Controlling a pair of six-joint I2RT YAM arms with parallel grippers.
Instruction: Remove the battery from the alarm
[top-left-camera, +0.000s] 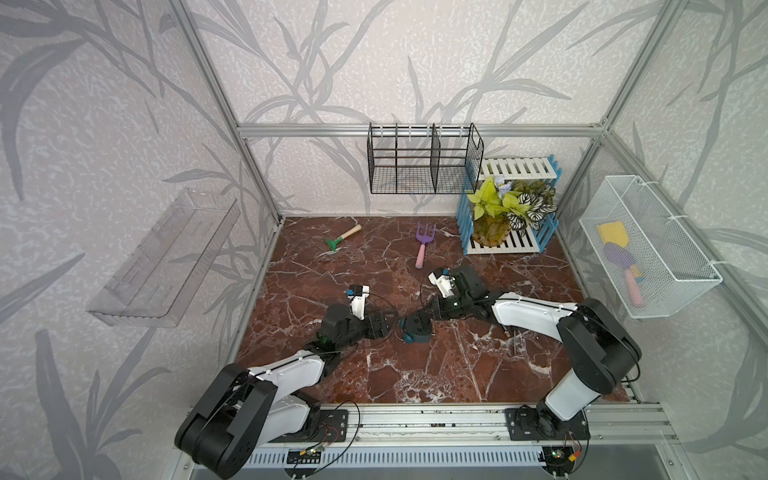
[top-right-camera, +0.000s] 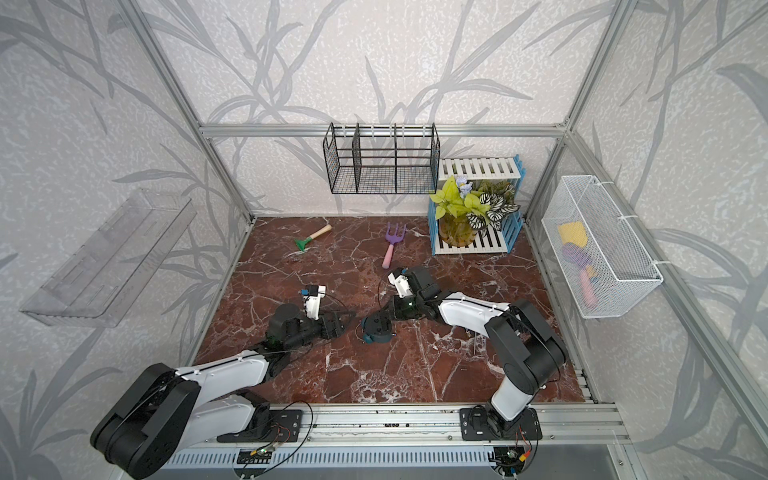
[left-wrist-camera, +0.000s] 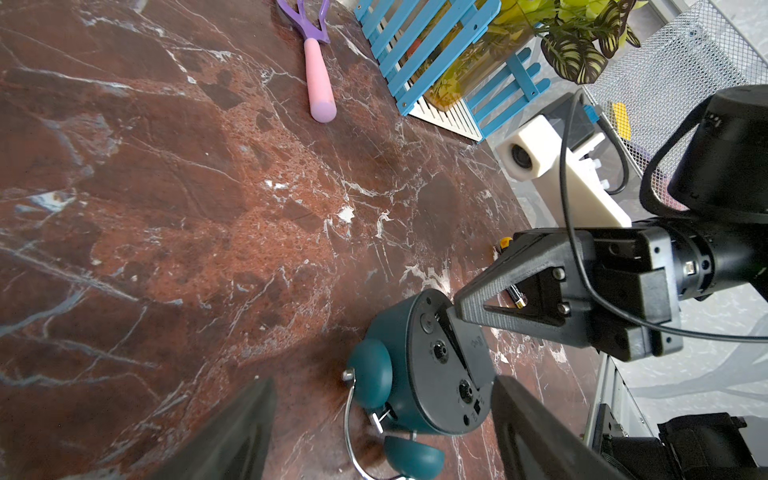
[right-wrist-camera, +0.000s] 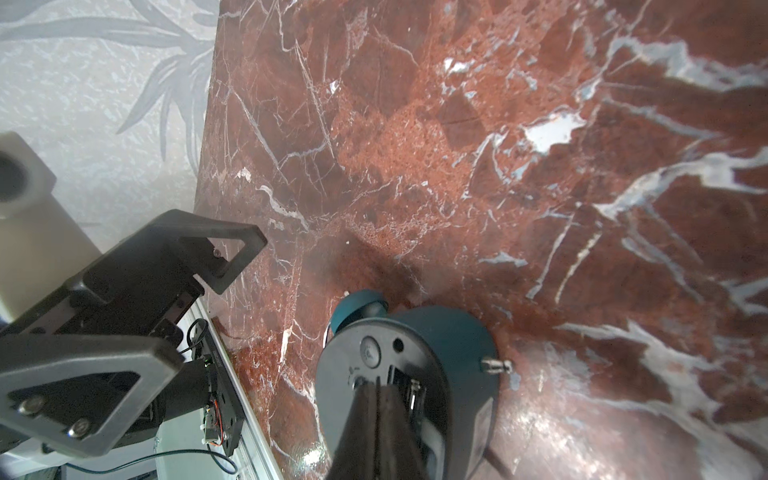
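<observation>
The teal alarm clock (top-left-camera: 414, 328) lies on the marble table between both grippers, black back upward. In the right wrist view its back (right-wrist-camera: 348, 400) shows a battery compartment (right-wrist-camera: 412, 392) with metal visible inside. My right gripper is shut, its tips at that compartment; anything between them is hidden. My left gripper (top-left-camera: 376, 324) stands open just left of the clock; its blurred fingers flank the lower edge of the left wrist view, nothing between them. A loose battery (left-wrist-camera: 516, 296) lies on the table beneath the right arm.
A green tool (top-left-camera: 342, 238) and a purple fork (top-left-camera: 420, 254) lie at the back. A plant shelf (top-left-camera: 520, 244) stands back right. A black wire rack (top-left-camera: 400, 180) hangs on the back wall, baskets on the side walls.
</observation>
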